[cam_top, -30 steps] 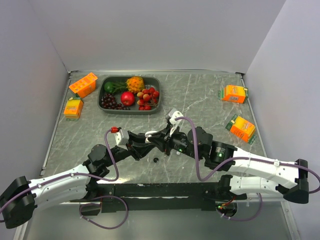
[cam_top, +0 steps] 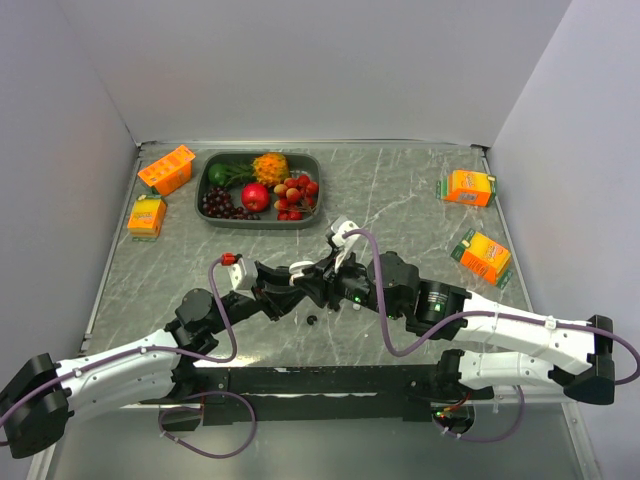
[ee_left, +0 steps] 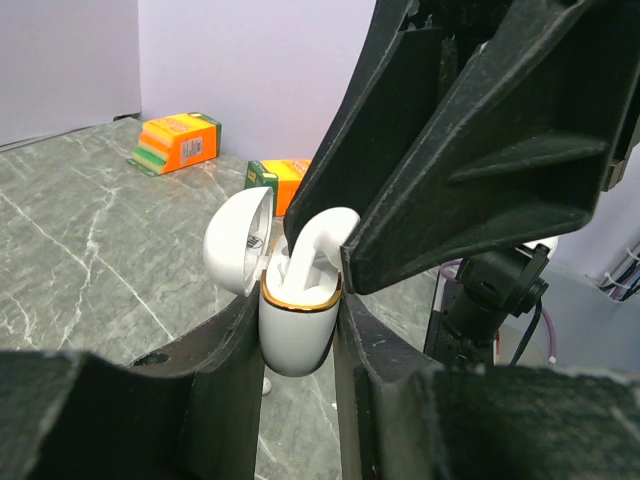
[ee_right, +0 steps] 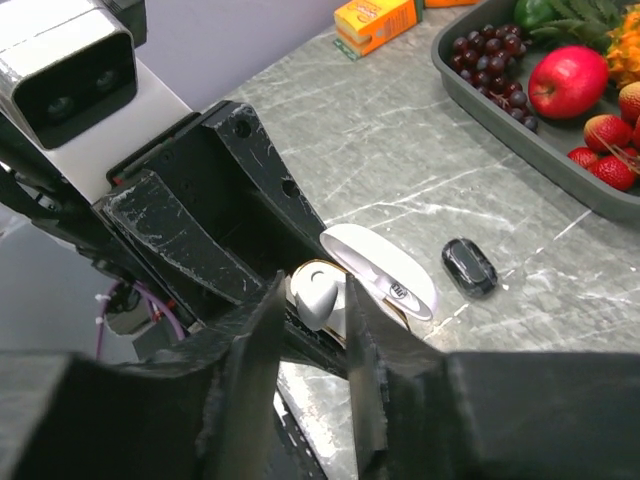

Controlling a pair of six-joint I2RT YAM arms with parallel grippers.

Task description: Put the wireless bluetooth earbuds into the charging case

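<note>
The white charging case (ee_left: 298, 330), lid (ee_left: 233, 240) open, is held in my left gripper (cam_top: 280, 290), shut on it. A white earbud (ee_left: 325, 232) stands in the case, head up in the left wrist view. My right gripper (cam_top: 325, 280) is right at the case; its fingers (ee_left: 470, 170) reach over it beside the earbud. In the right wrist view the earbud (ee_right: 316, 298) shows between the right fingertips, and I cannot tell whether they grip it.
A black oval object (ee_right: 469, 267) lies on the marble table. A grey tray (cam_top: 259, 224) of fruit stands at the back, with orange boxes (cam_top: 467, 188) at both sides. Small items lie near the front.
My right arm has shifted slightly over the last second, its upper parts a little to the left. The left gripper and case look unmoved.
</note>
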